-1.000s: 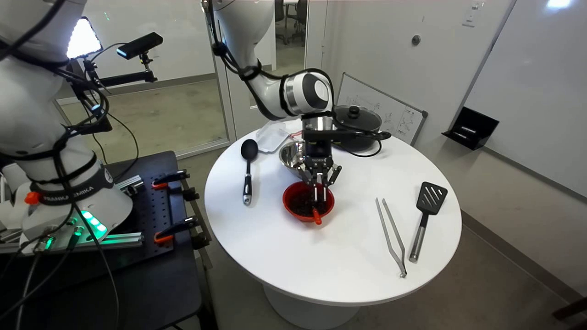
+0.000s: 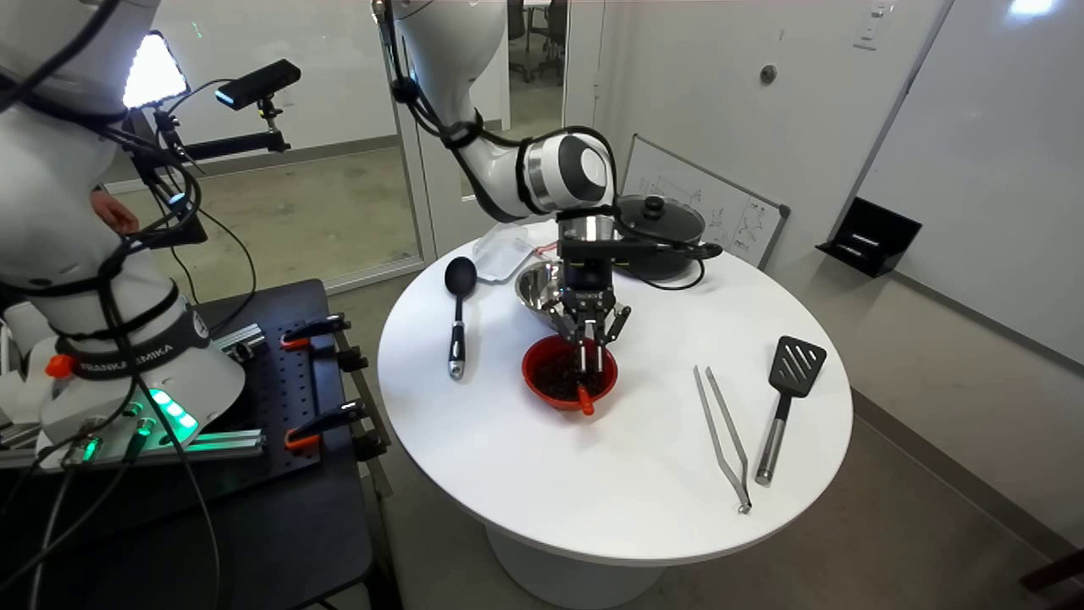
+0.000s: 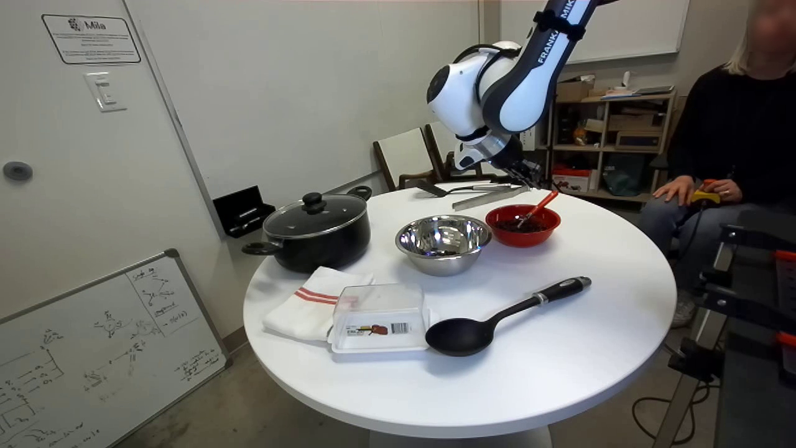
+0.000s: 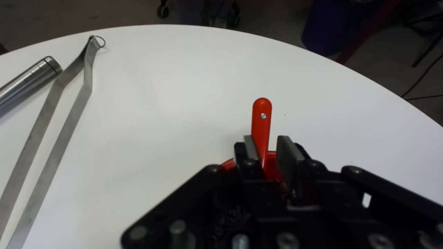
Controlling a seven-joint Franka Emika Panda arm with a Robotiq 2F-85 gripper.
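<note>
A red-handled utensil (image 3: 548, 200) leans in the red bowl (image 3: 524, 236), its lower end among dark contents. My gripper (image 2: 591, 366) points down over this bowl, at the handle's inner side. In the wrist view the fingers (image 4: 288, 149) stand a small distance apart, with the red handle (image 4: 261, 120) rising just beyond them, close along the left finger. A gap shows between the handle and the right finger. Whether the fingers grip the handle lower down is hidden. The steel bowl (image 3: 443, 257) stands beside the red one, with no contents clearly visible.
A black lidded pot (image 3: 322, 231), a towel (image 3: 310, 313), a clear plastic box (image 3: 380, 317) and a black spoon (image 2: 459, 295) lie around the table. Metal tongs (image 2: 721, 437) and a slotted spatula (image 2: 790, 381) are to the right. The table's front is clear.
</note>
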